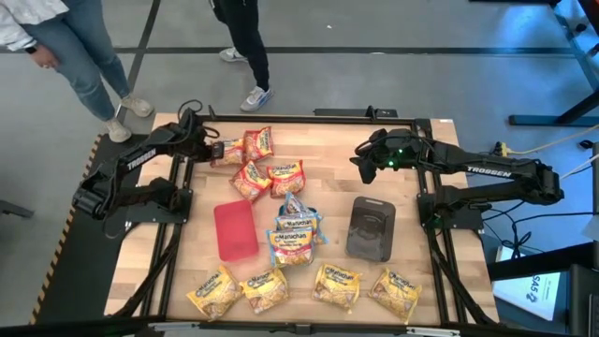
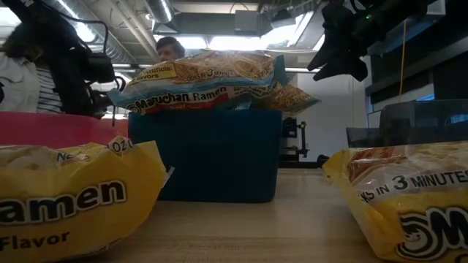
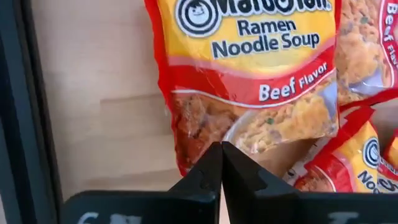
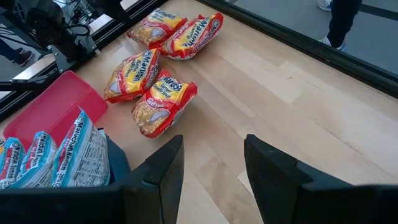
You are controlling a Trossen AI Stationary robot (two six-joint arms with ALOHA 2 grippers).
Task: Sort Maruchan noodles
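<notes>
In the left wrist view my left gripper is shut, fingertips together and nothing between them, over the lower edge of a red-and-yellow beef ramen packet. Whether it touches the packet I cannot tell. Several beef packets lie in a cluster at the back left. My right gripper stands open and empty above the bare right part of the table. Blue-and-white packets fill a blue bin at the middle. A red bin and a black bin flank it, both empty.
Several yellow packets lie in a row along the front edge. A dark frame rail borders the left side. Bare wood spreads across the back middle and right. Two people stand beyond the table.
</notes>
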